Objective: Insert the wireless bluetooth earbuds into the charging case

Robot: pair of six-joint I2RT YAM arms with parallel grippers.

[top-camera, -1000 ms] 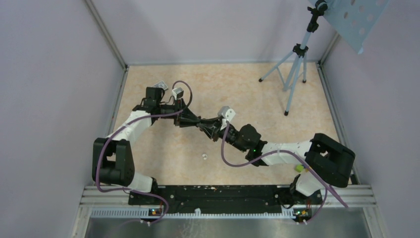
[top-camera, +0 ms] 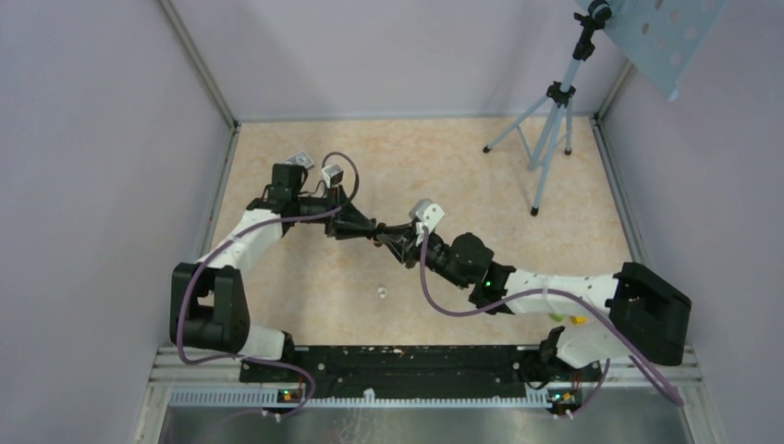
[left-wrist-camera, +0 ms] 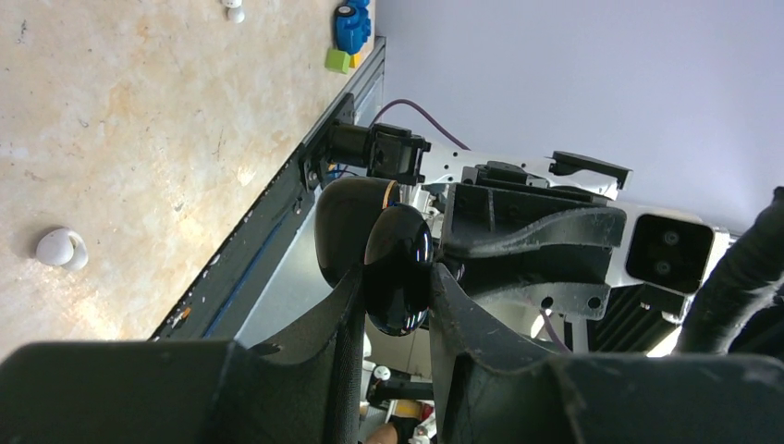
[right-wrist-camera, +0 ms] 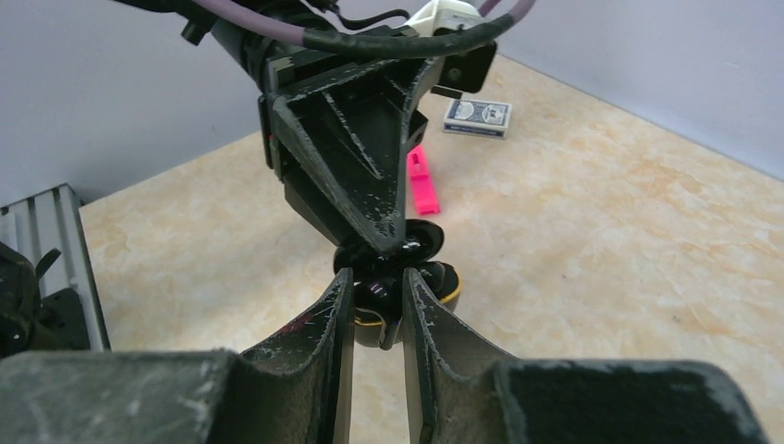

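A glossy black charging case [left-wrist-camera: 347,222] with a thin gold line hangs above the table between my two grippers. In the left wrist view my left gripper is shut on one black part of it. My right gripper meets the case from the opposite side, its fingers shut on a black earbud. The case [right-wrist-camera: 447,285] looks parted in the right wrist view, though its inside cannot be seen. White earbuds lie on the table: one earbud [left-wrist-camera: 59,248] at the left of the left wrist view, and another white piece [left-wrist-camera: 235,13] at its top edge.
A blue toy car [left-wrist-camera: 352,28] and a green block [left-wrist-camera: 337,61] sit near the table's edge. A pink clip [right-wrist-camera: 422,180] and a card pack [right-wrist-camera: 477,117] lie behind the left gripper. The tripod [top-camera: 552,120] stands at the back right. Much of the tabletop is bare.
The left arm has barely moved. More of the case shows between the grippers.
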